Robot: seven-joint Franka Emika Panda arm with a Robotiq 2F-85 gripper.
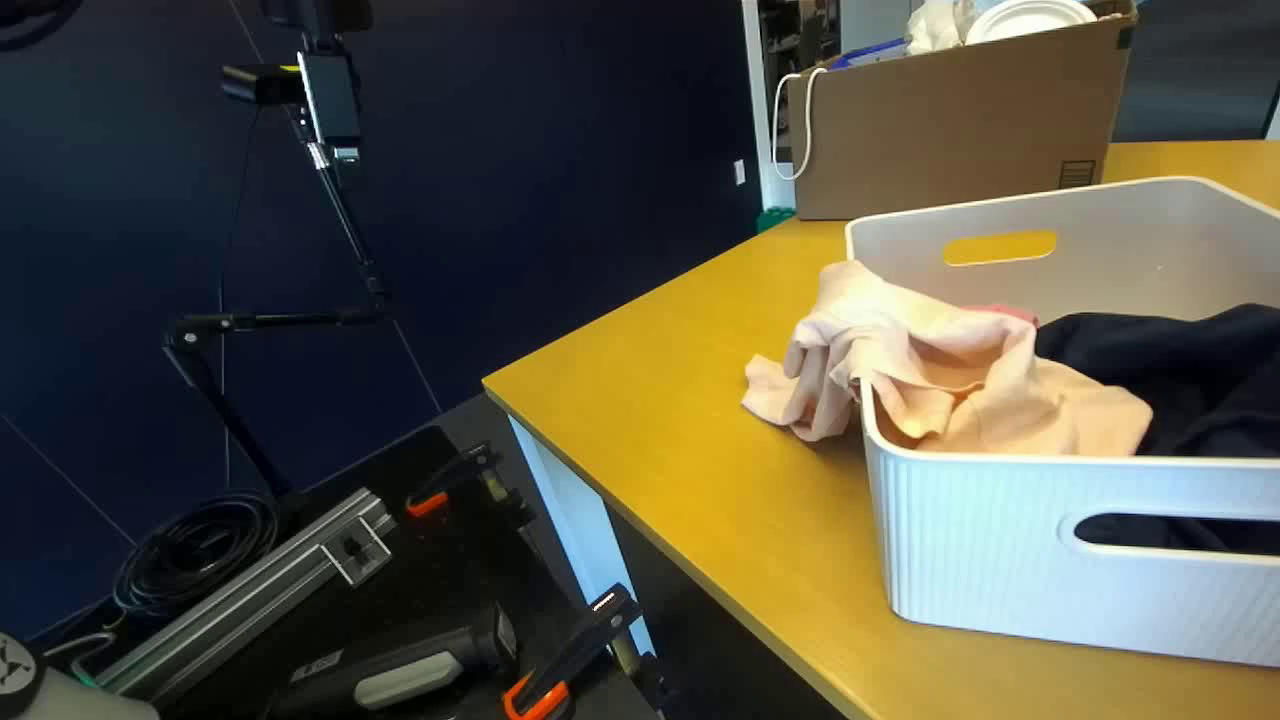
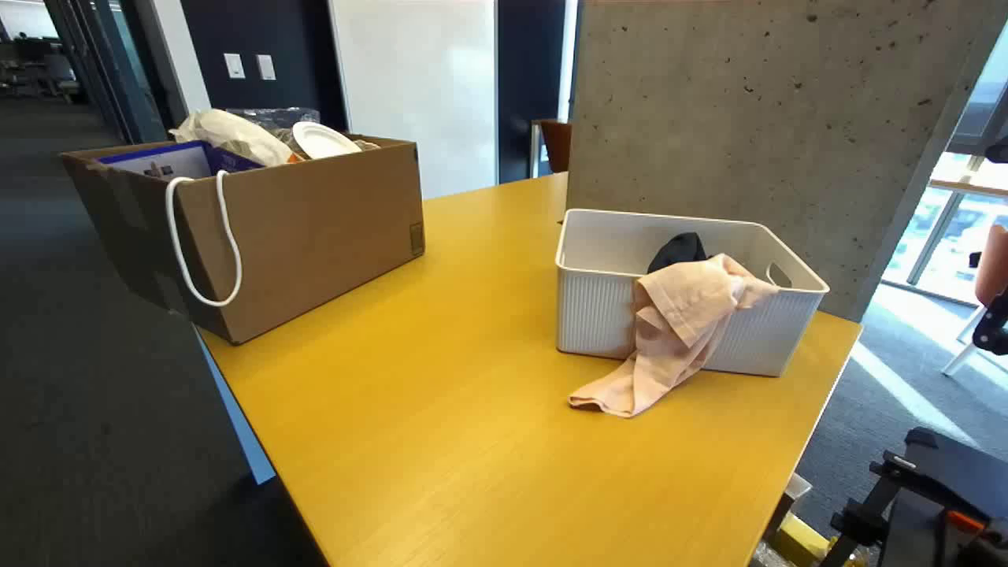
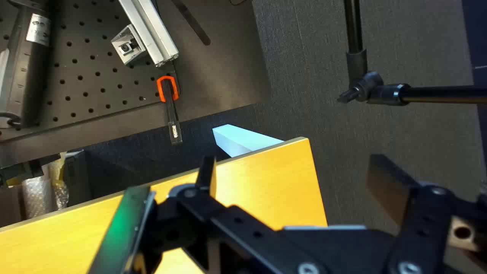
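Note:
In the wrist view my gripper stands wide open above the corner of the yellow table, with nothing between its fingers. A peach cloth (image 2: 682,312) hangs over the wall of a white bin (image 2: 591,316). One end of the cloth lies on the tabletop outside the bin, and the rest is inside. Dark cloth (image 1: 1182,366) lies within the bin, and a bit of pink (image 1: 1005,313) peeks out behind the peach cloth (image 1: 996,372). Exterior view 1 shows part of the gripper at the top left, which is apart from the cloth and bin.
A cardboard box (image 2: 321,231) full of odds and ends stands at another edge of the yellow table (image 2: 453,397). Between box and bin the tabletop is clear. A black bench with an aluminium rail (image 3: 153,32) and an orange-tipped clamp (image 3: 169,89) adjoins the table. A thin black stand (image 3: 360,86) rises nearby.

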